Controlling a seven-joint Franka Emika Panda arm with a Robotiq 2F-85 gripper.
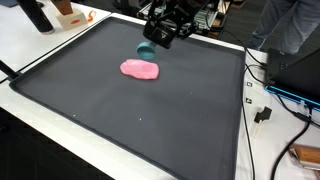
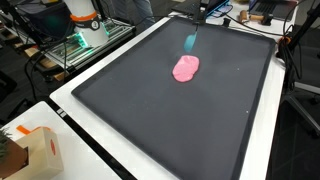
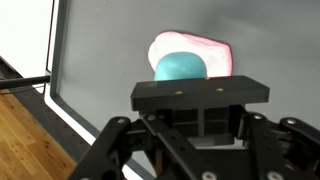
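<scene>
A teal rounded object, perhaps a scoop or cup, is held by my gripper. The gripper is shut on it, though black parts hide where the fingers meet it. A flat pink piece, with a pale edge in the wrist view, lies on the dark grey surface. In exterior view 1 the teal object shows just behind the pink piece, with a small gap between them in the picture. Exterior view 2 has the teal object beyond the pink piece. From the wrist, the teal object overlaps part of it.
The dark tabletop is otherwise bare, with wide free room in front of the pink piece. A light rim runs around it. Cables and equipment stand off to the right in exterior view 1.
</scene>
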